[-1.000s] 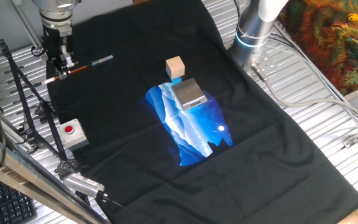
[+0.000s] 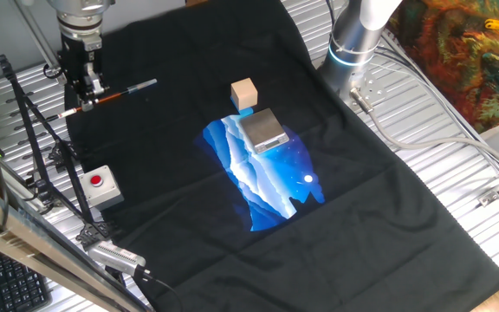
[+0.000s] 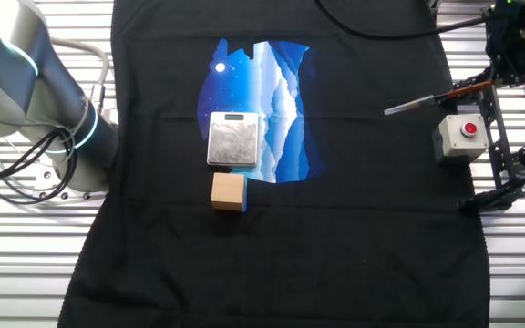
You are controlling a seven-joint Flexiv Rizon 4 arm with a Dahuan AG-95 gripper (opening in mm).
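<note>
A long, thin brush-like stick with an orange-brown middle and a pale grey end crosses the upper left of exterior view 1. My gripper hangs over the cloth's edge there, its fingers pointing down and shut on the stick's middle. In exterior view 2 the stick reaches in from the right, its grey end towards the cloth's middle; the dark gripper beside it is partly cut off by the frame's edge. A flat silver scale lies on a blue mountain picture. Close by sits a wooden block with a blue side.
Black cloth covers the table, with wide bare areas around the picture. A grey box with a red button stands at the cloth's edge, near a black frame. The robot's base stands on the opposite side.
</note>
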